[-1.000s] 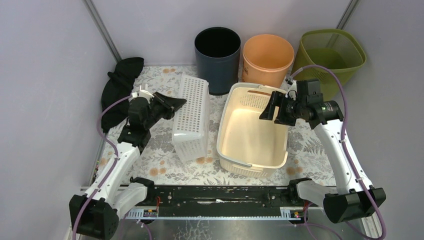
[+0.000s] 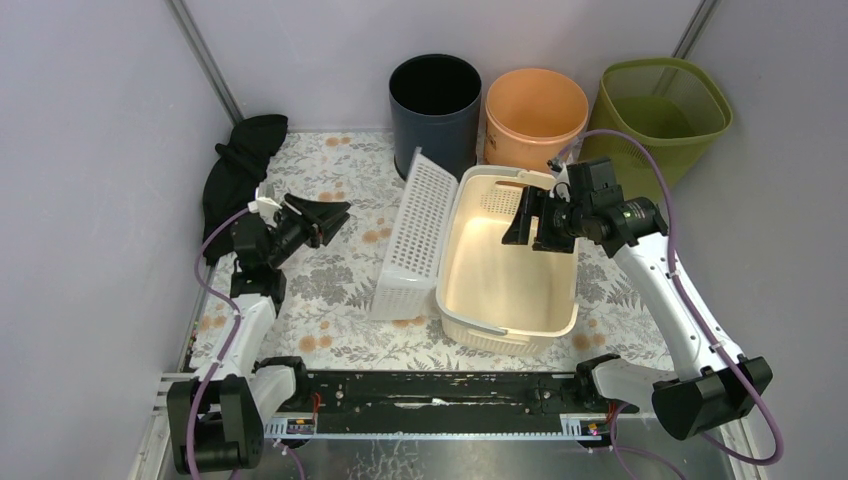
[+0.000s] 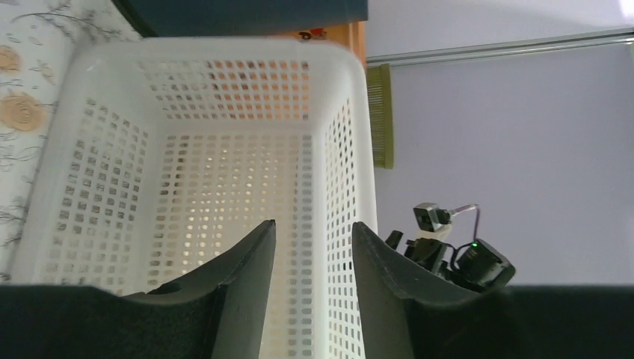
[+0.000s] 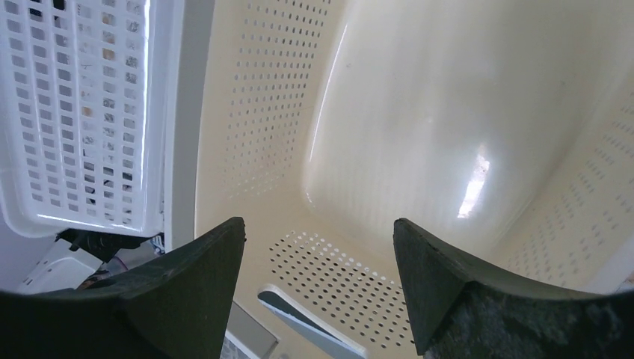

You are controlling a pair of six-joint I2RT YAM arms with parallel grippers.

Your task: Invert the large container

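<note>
The large cream container [image 2: 510,265] rests upright on the table, its opening up; its inside fills most of the right wrist view. To its left a white perforated basket [image 2: 418,225] stands tilted on its side, close along the cream rim; whether they touch I cannot tell. My left gripper [image 2: 335,222] is open and clear of the white basket, to its left. In the left wrist view the basket's hollow inside [image 3: 232,179] faces that gripper, with nothing between the fingers. Over the cream container hangs my right gripper [image 2: 530,240], open, its fingers [image 4: 213,273] empty.
A dark blue bin [image 2: 435,120], an orange bin [image 2: 535,115] and a green basket [image 2: 665,110] stand along the back. Black cloth [image 2: 245,165] lies at the back left. Bare patterned table [image 2: 345,270] shows between the left gripper and the white basket.
My left gripper let go of the white basket it was holding and dropped it on the table. My left gripper has come off the white basket's edge and shifted slightly left. The basket has tipped right, toward the cream container. My right gripper has drifted a little left.
</note>
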